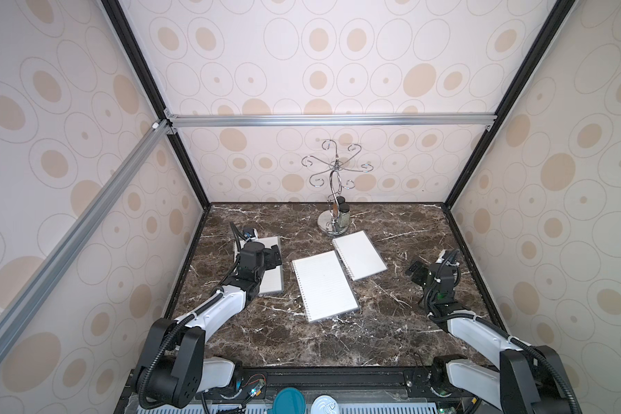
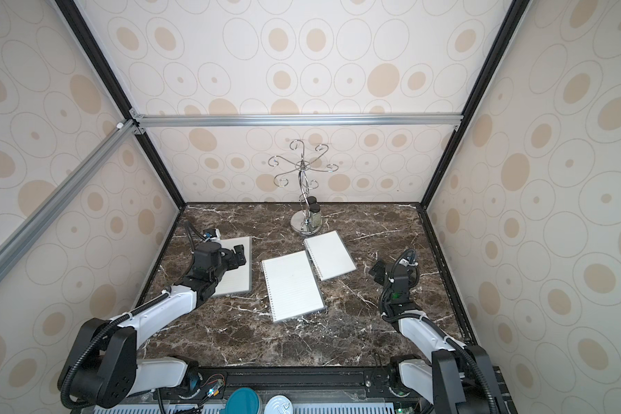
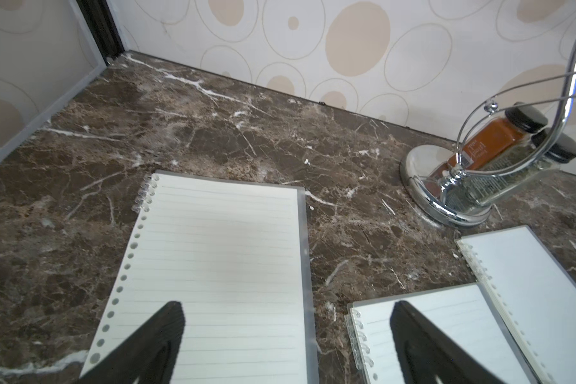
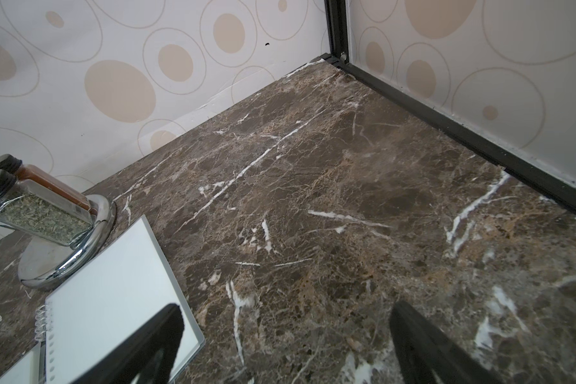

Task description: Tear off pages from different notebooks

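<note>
Three spiral notebooks lie open-faced on the dark marble table. The left notebook (image 3: 217,256), lined, is partly covered by the left arm in the top views. Near the middle sits another lined notebook (image 1: 324,286), its rings along the left side. A smaller blank-looking notebook (image 1: 360,255) touches or nearly touches it at the back right. Above the left notebook hovers my left gripper, fingers wide apart and empty. My right gripper is open over bare table, to the right of the notebooks, holding nothing.
A chrome spice stand (image 1: 335,183) with two jars (image 3: 492,150) rises behind the smaller notebook, its curled arms spreading high. Walls close in the table at the back and sides. Bare marble (image 4: 339,211) stretches across the right side and front.
</note>
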